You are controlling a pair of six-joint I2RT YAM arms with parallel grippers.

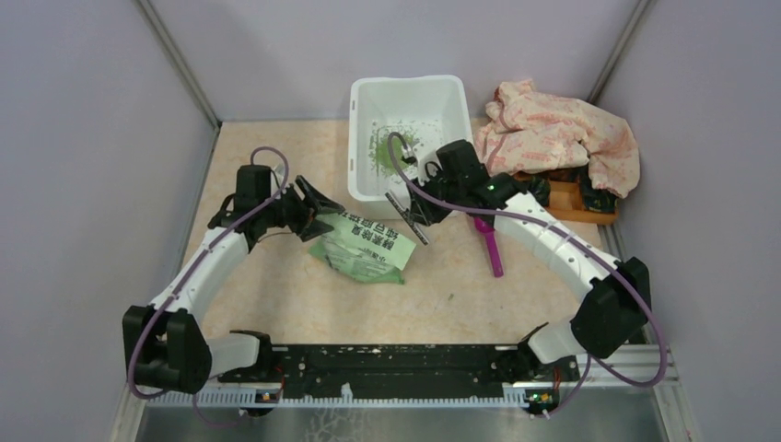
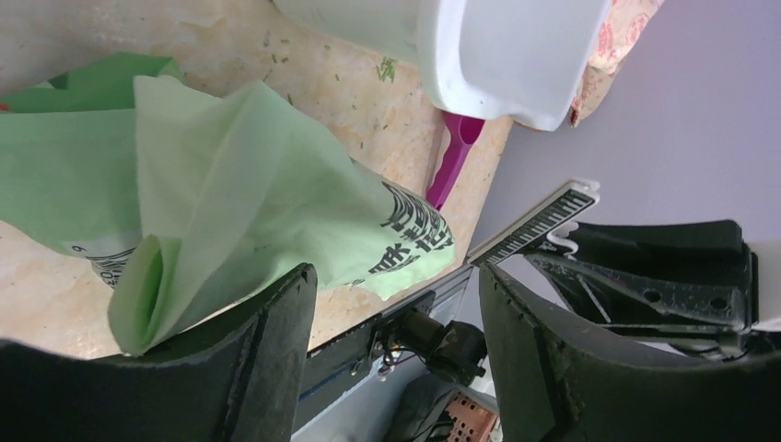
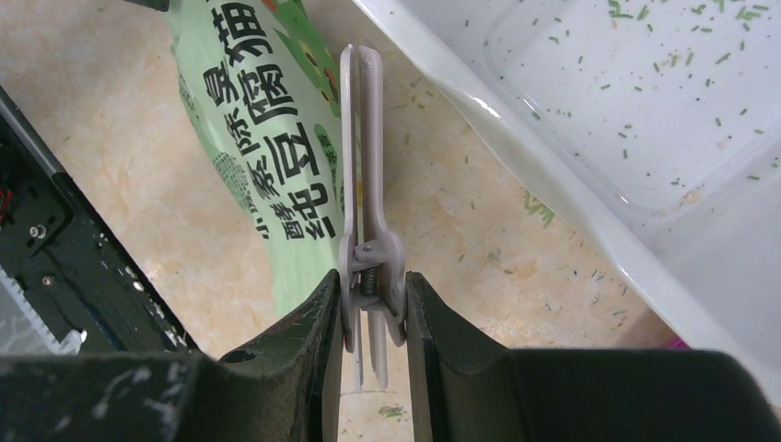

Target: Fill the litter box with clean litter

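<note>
The green litter bag (image 1: 364, 253) lies crumpled on the table before the white litter box (image 1: 406, 87), which holds a thin scatter of green pellets. My left gripper (image 1: 322, 214) is over the bag's upper end, its fingers apart; in the left wrist view the folded bag top (image 2: 184, 212) sits just beyond them. My right gripper is shut on a long grey bag clip (image 3: 373, 147), held above the bag beside the box's front rim.
A magenta scoop (image 1: 490, 249) lies right of the box. A pink patterned cloth (image 1: 571, 138) covers part of an orange tray (image 1: 585, 212) at back right. Front and left table areas are clear.
</note>
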